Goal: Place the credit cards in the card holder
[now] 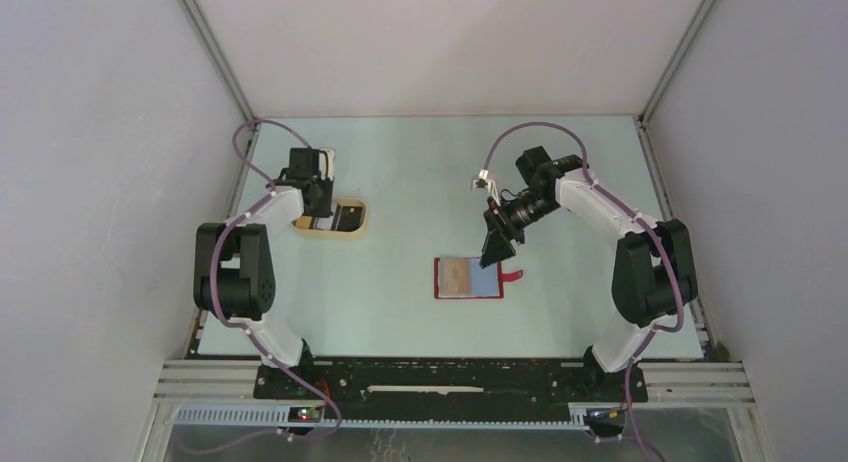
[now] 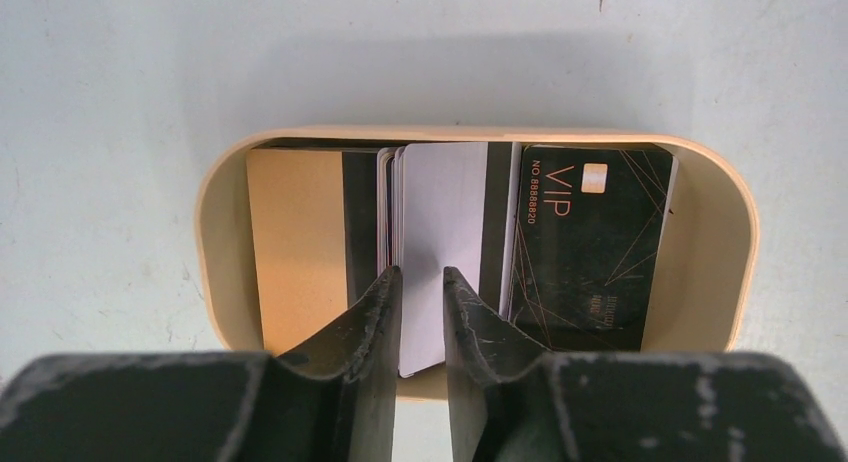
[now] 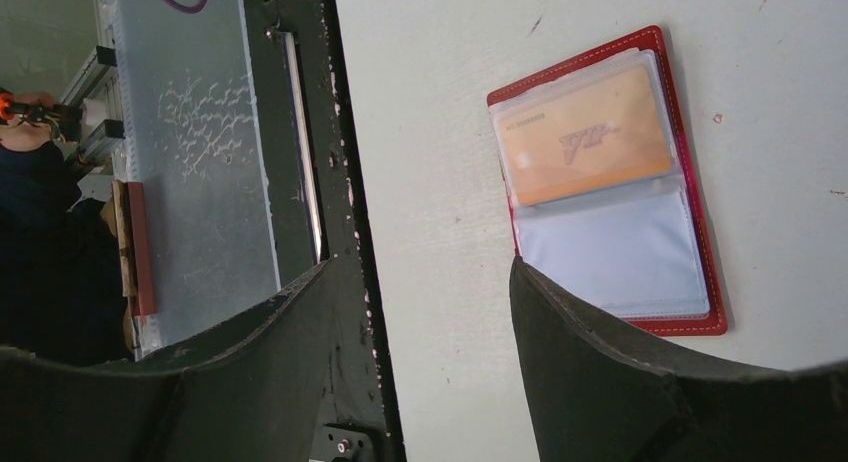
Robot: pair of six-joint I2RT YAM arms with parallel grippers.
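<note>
My left gripper is part open at the tan box of cards [image 1: 363,214]. In the left wrist view a white card [image 2: 445,222] shows between its fingertips, further in; I cannot tell whether either finger touches it. To its left lies an orange card [image 2: 295,242], to its right a black VIP card [image 2: 590,252]. The red-edged card holder [image 1: 469,298] lies open on the table, with an orange card [image 3: 585,137] in one clear pocket; its other pocket [image 3: 615,247] looks empty. Apart from the holder, my right gripper stands open and empty.
A red tab [image 1: 513,276] sticks out from the holder's right side. Clear table [image 1: 410,192] lies between the box and the holder. A dark rail [image 1: 430,372] runs along the near edge.
</note>
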